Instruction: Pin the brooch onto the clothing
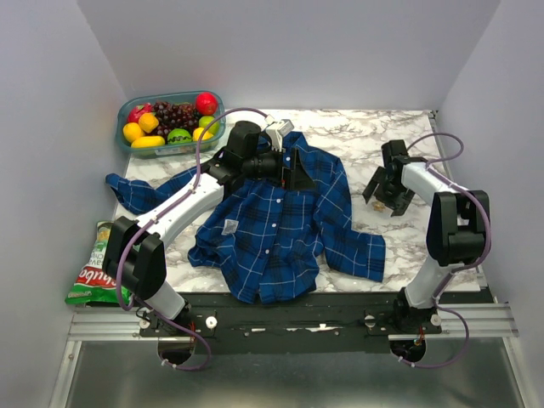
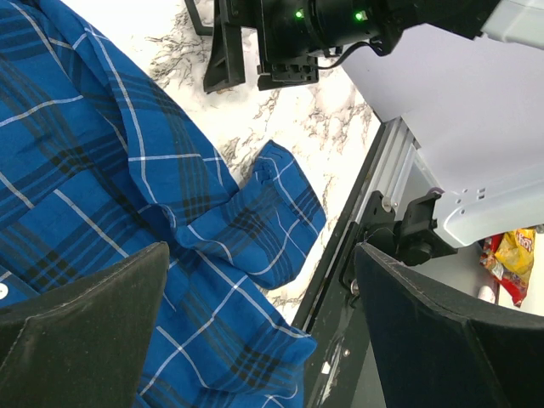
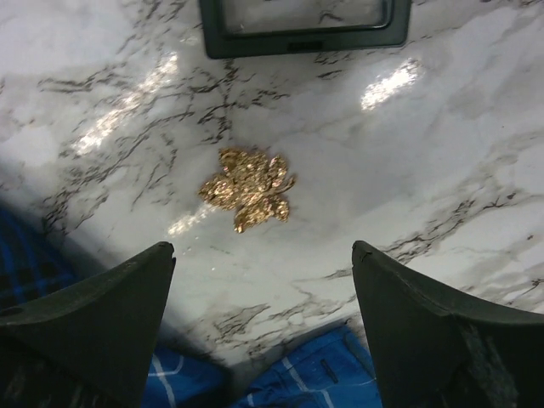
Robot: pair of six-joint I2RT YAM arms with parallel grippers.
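Note:
A gold flower-shaped brooch (image 3: 249,187) lies flat on the marble table. In the right wrist view it sits past the fingertips, roughly centred between them and clear of both. My right gripper (image 1: 388,197) is low over that spot at the right of the table, spread open and holding nothing. The blue plaid shirt (image 1: 280,234) lies across the middle of the table, buttons upward and one sleeve toward the right. Above its upper part hangs my left gripper (image 1: 293,173), also open; only air shows between its fingers.
A dark green frame-like box (image 3: 306,44) stands just beyond the brooch. A basin of fruit (image 1: 159,151) is at the back left, and a green snack bag (image 1: 92,276) at the left edge. Bare marble surrounds the brooch on the right side.

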